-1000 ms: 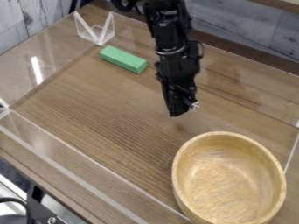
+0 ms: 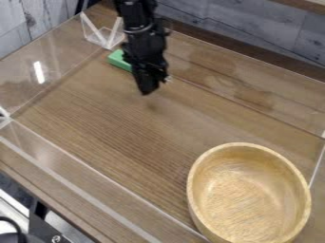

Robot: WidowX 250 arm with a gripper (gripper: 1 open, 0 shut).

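Note:
The black robot arm reaches down from the top centre, its gripper [image 2: 146,84] low over the table at the upper middle. A green block [image 2: 121,59] lies just left of the arm, partly hidden behind it. Whether the fingers are open or shut, or hold anything, is too small to tell.
A large beige bowl [image 2: 248,195] sits at the lower right. A white wire-like object [image 2: 102,28] stands at the upper left. The wooden table [image 2: 114,142] is clear across the middle, with a dark edge at the lower left.
The arm has moved left and up in the view, from right of the green block to right beside it, now partly covering it. The bowl has not moved.

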